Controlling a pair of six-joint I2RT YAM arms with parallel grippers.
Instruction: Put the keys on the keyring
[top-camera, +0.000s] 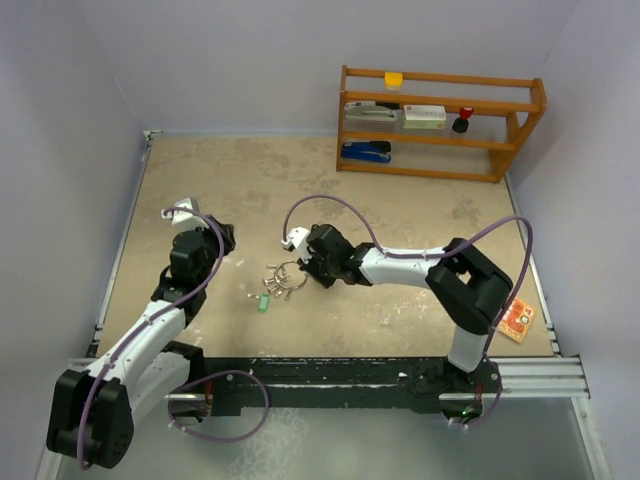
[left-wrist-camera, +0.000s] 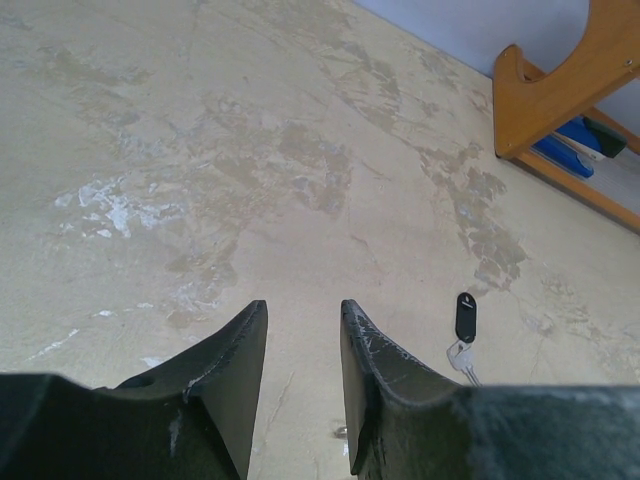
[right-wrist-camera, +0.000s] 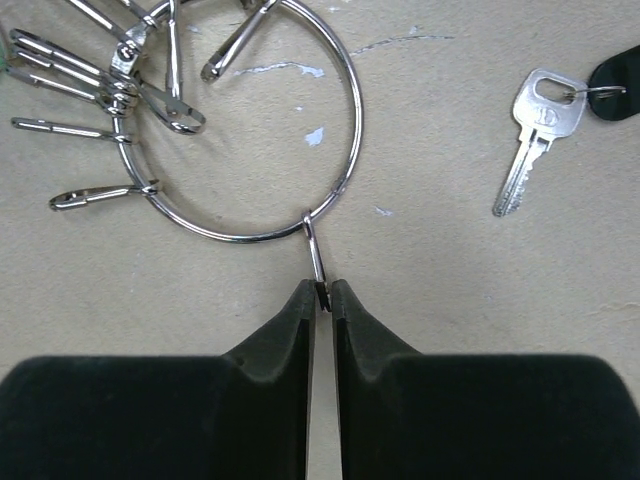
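A metal keyring (right-wrist-camera: 352, 140) lies on the table in the right wrist view, with several small metal clips bunched on its left side. My right gripper has its fingertips around one clip (right-wrist-camera: 316, 250) hanging from the ring's right edge. A silver key (right-wrist-camera: 538, 125) with a black tag (right-wrist-camera: 618, 84) lies to the right of the ring, apart from it. Both key (left-wrist-camera: 460, 355) and tag (left-wrist-camera: 466, 316) also show in the left wrist view. My left gripper is partly open above bare table, nothing between its fingers. A green piece (top-camera: 263, 302) lies by the ring's lower left.
A wooden rack (top-camera: 440, 128) with a blue stapler (top-camera: 367, 151) and other items stands at the back right. An orange-and-white packet (top-camera: 516, 320) lies at the right edge. Open table surrounds the ring at the back and front.
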